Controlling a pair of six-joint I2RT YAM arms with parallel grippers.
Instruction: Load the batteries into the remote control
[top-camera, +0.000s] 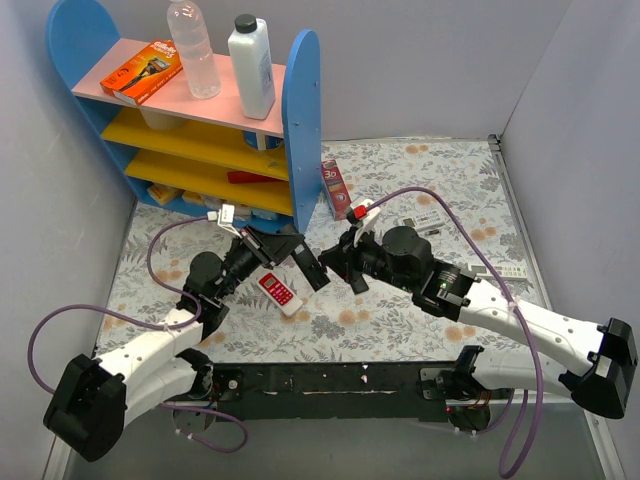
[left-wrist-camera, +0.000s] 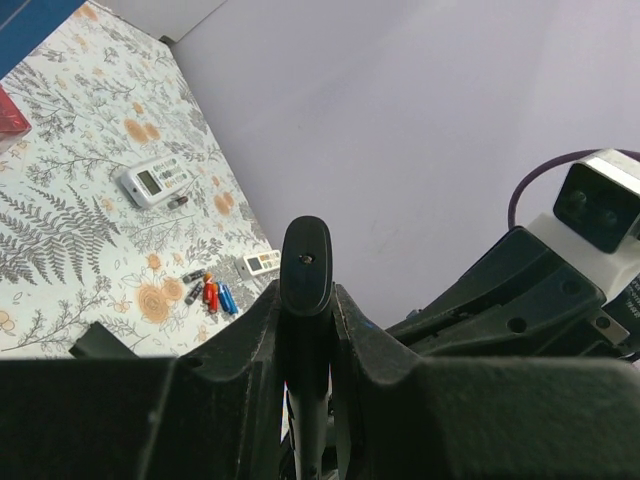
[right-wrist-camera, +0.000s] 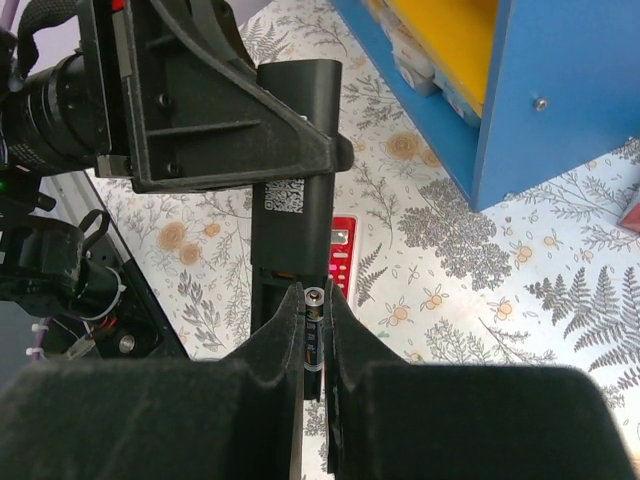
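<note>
A black remote control (top-camera: 309, 267) is held tilted over the table, with my left gripper (top-camera: 286, 250) shut on its upper part. In the left wrist view the narrow end of the remote (left-wrist-camera: 306, 268) rises between the fingers. My right gripper is shut on a slim battery (right-wrist-camera: 314, 299), whose metal end shows between the fingertips. That battery is in front of the remote's lower part in the right wrist view, by a dark recess (right-wrist-camera: 268, 288); whether they touch, I cannot tell. On the table lies a small black cover (top-camera: 358, 285), partly behind the right gripper.
Under the left gripper lies a red-and-white remote (top-camera: 280, 292). Several loose batteries (left-wrist-camera: 208, 290) are on the table near a white device (left-wrist-camera: 155, 180). The blue shelf (top-camera: 302, 130) stands at the back left, with a red box (top-camera: 336, 188) beside it. The front middle is clear.
</note>
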